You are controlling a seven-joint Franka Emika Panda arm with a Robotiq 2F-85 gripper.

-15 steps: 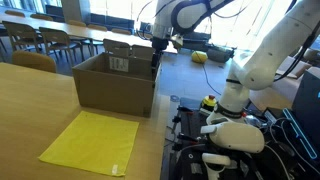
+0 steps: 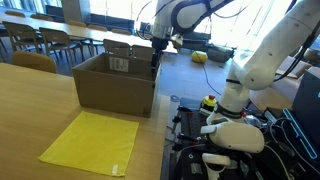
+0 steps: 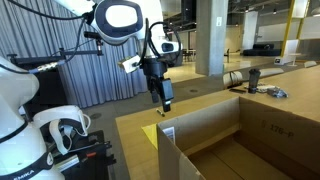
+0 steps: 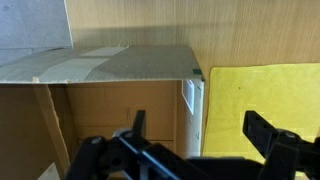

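A large open cardboard box [image 2: 115, 92] stands on the wooden table, its inside looking empty in the part that the wrist view shows. In front of it a yellow cloth [image 2: 93, 145] lies flat on the tabletop. My gripper is open above the box's near-right wall, its fingers [image 4: 266, 138] spread wide with nothing between them. In the wrist view the box interior [image 4: 110, 115] lies at left and the cloth [image 4: 256, 100] at right. From the other side, the gripper [image 3: 162, 101] hangs close to the box's corner [image 3: 170, 135].
A brown chair [image 2: 34, 62] sits at the table's far left. Chairs [image 2: 58, 40] and more tables fill the background. Bare tabletop [image 2: 40, 110] stretches left of the cardboard box. Cables and the arm's base [image 2: 237, 137] are at the right.
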